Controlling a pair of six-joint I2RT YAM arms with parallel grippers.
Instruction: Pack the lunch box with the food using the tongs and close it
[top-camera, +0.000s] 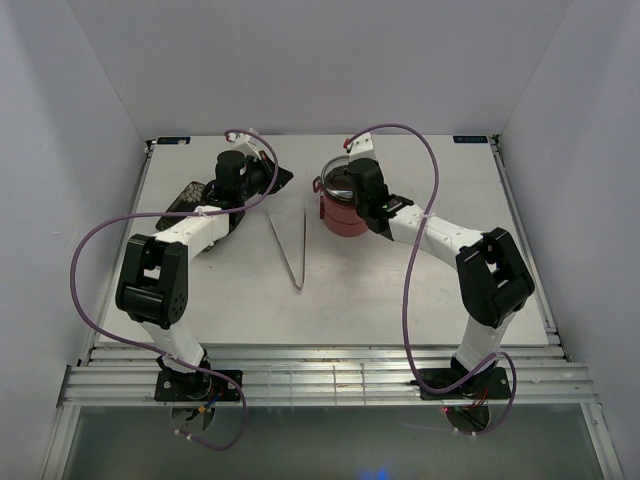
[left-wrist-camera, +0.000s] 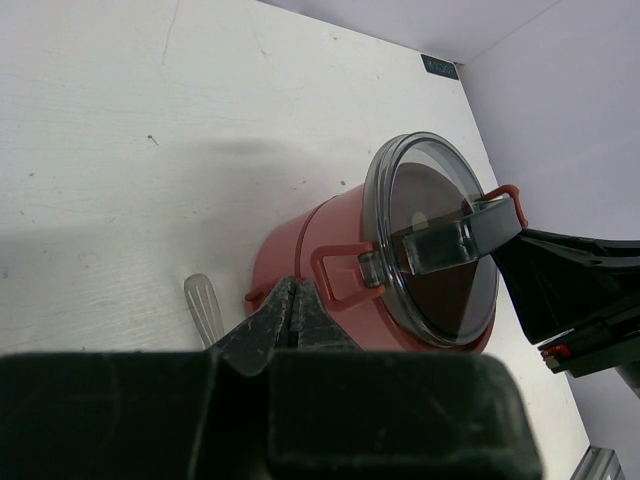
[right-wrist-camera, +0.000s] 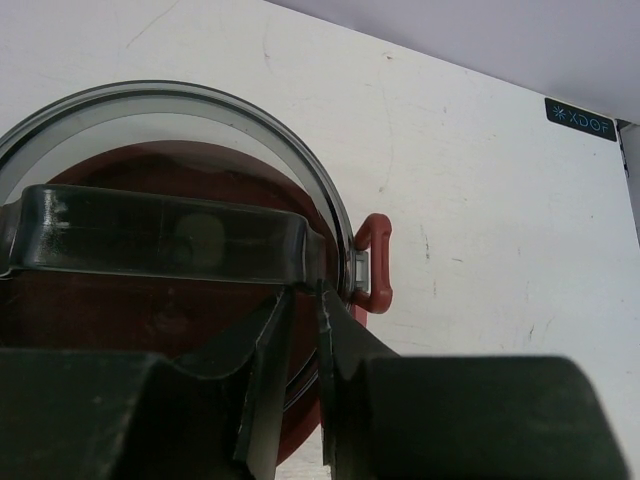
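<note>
The round red lunch box (top-camera: 344, 222) stands upright right of the table's middle, with a clear-rimmed lid (left-wrist-camera: 436, 150) over its top. Across that lid runs a smoky grey handle (right-wrist-camera: 165, 235). My right gripper is shut on one end of this handle, its fingertips close to the lid's rim. Whether the lid is clear of the box is hard to tell. To the left of the box, my left gripper (top-camera: 286, 177) is shut with nothing visible between its fingers; in its own wrist view its tips overlap the box's lower wall.
V-shaped metal tongs (top-camera: 299, 285) lie on the table in front of both grippers, one tip (left-wrist-camera: 204, 310) close to the box. A dark mesh tray (top-camera: 172, 220) sits at the left, partly under my left arm. Table space at the right and front is clear.
</note>
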